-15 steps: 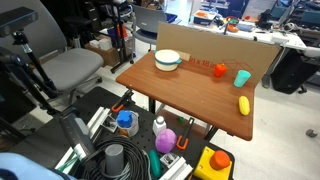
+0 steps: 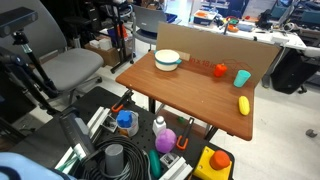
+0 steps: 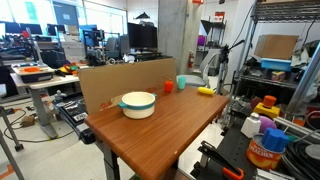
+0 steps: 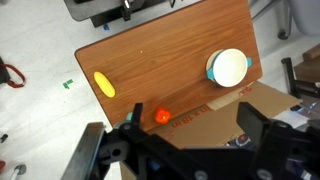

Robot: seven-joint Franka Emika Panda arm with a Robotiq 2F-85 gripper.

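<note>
On the brown table point(image 2: 195, 95) stands a white round pot point(image 2: 167, 60) with teal handles, also seen as the pot point(image 4: 230, 67) in the wrist view. Toward the back right of exterior view 1 are a small red item point(image 2: 220, 70) and a teal cup point(image 2: 242, 77). A yellow elongated item point(image 2: 244, 105) lies near the right edge. From high above, my gripper looks down at the table, its dark fingers spread wide with nothing between them. The red item point(image 4: 162, 115) shows beyond it, well apart. Neither exterior view shows the gripper clearly.
A cardboard screen point(image 3: 150, 78) stands along the table's far side. In front, a dark surface holds cables, a blue-topped container point(image 2: 126, 120), a purple ball point(image 2: 165, 140) and a yellow box with a red button point(image 2: 214, 162). The table's middle is bare.
</note>
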